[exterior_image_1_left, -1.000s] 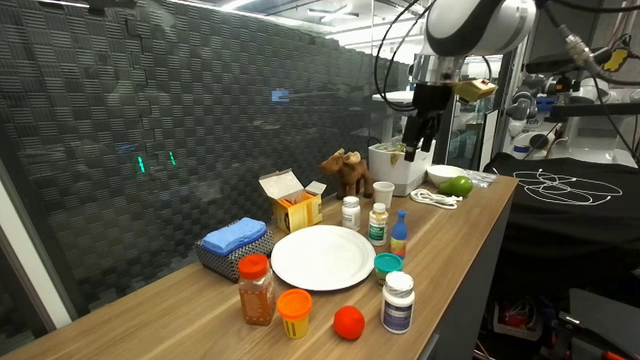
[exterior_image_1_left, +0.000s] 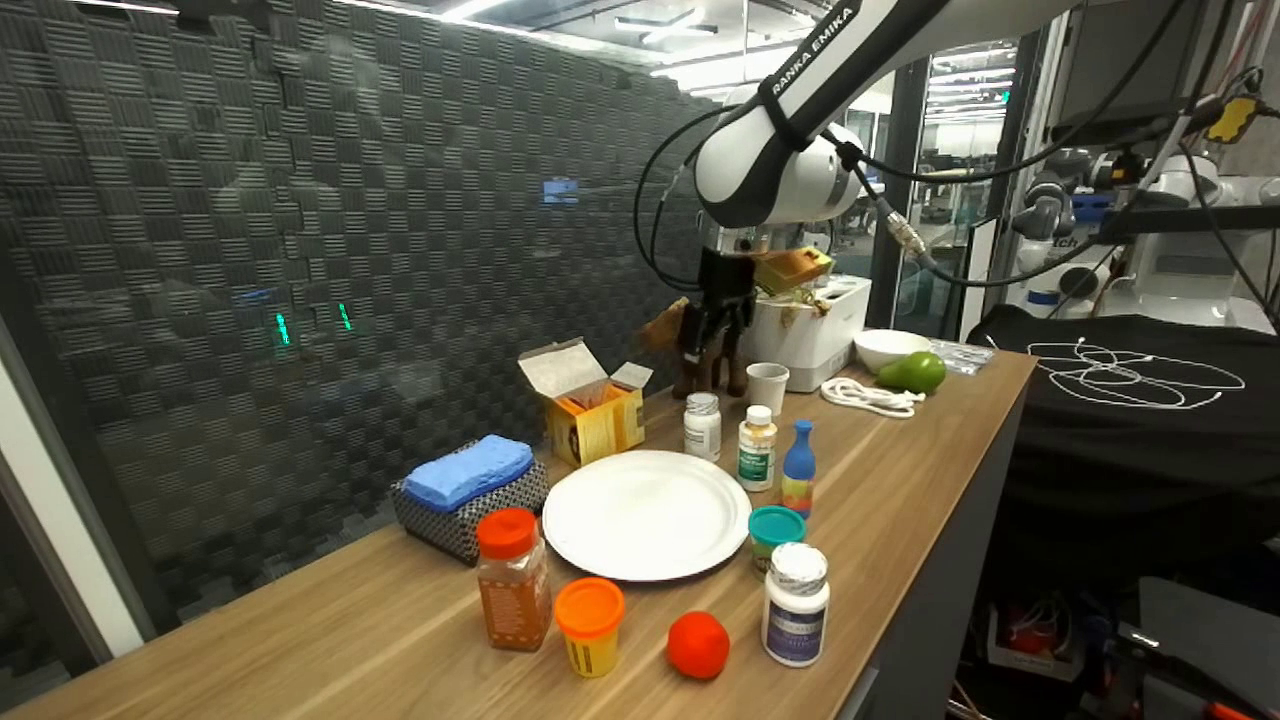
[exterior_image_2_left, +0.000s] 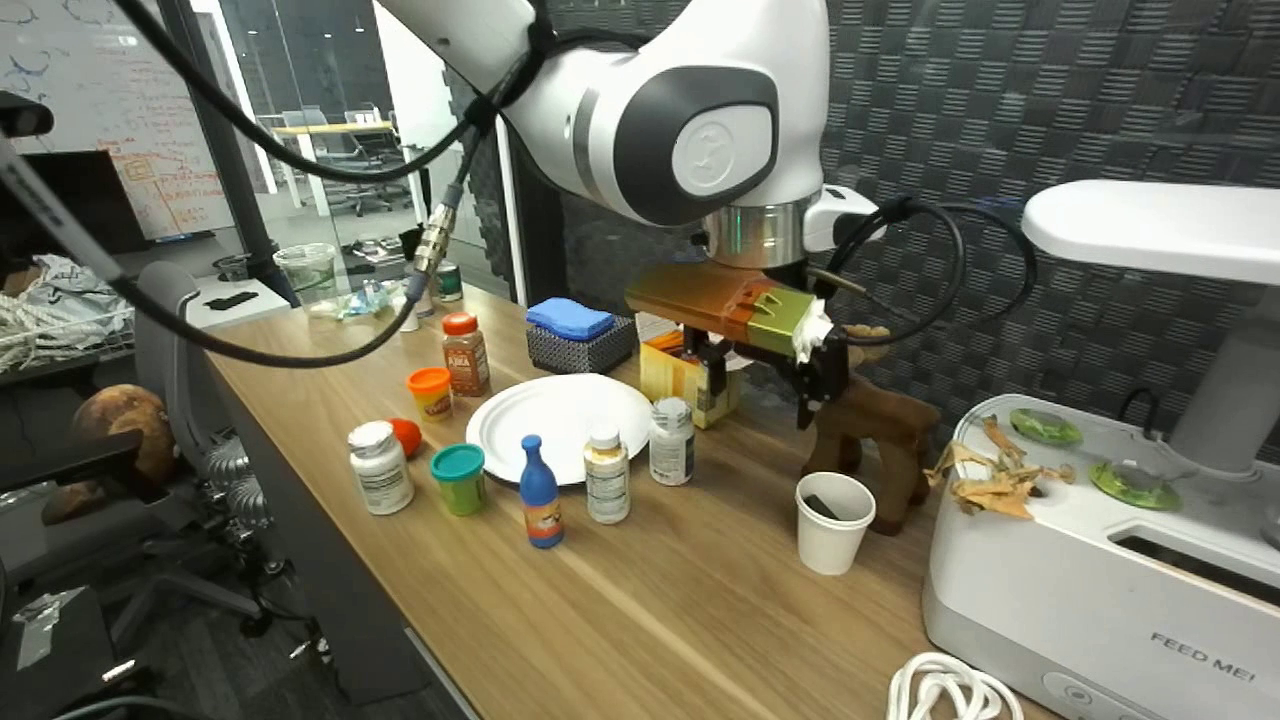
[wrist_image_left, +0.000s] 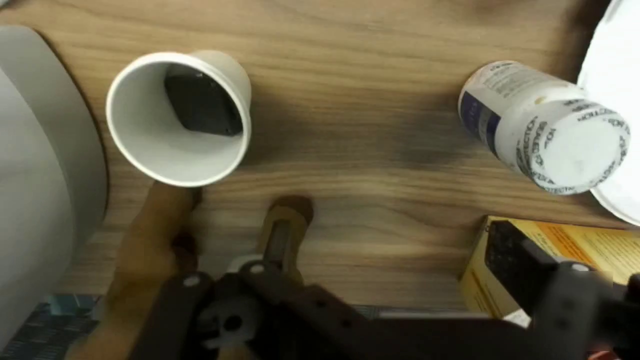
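Observation:
In exterior view 2 my gripper (exterior_image_2_left: 763, 394) hangs open, its fingers pointing down, beside the brown plush moose (exterior_image_2_left: 882, 422) and above the yellow box (exterior_image_2_left: 692, 386). The moose stands near the wall; in exterior view 1 my gripper (exterior_image_1_left: 713, 355) covers much of it, leaving its head and legs partly visible. The wrist view shows the two fingers of my gripper far apart along the bottom edge, one partly covering the plush moose (wrist_image_left: 135, 258). Nothing is seen held between them.
A white cup (wrist_image_left: 225, 150) with a black object inside stands beside the moose. White bottles, a blue bottle (exterior_image_2_left: 540, 494) and a white plate (exterior_image_1_left: 645, 514) crowd the table's middle. The white planter (exterior_image_2_left: 1080, 576) borders the moose's other side. Bare wood lies toward the front edge.
My arm has come down and left in exterior view 1, from above the white planter to the plush moose, which it now partly hides. The other tabletop objects look unmoved.

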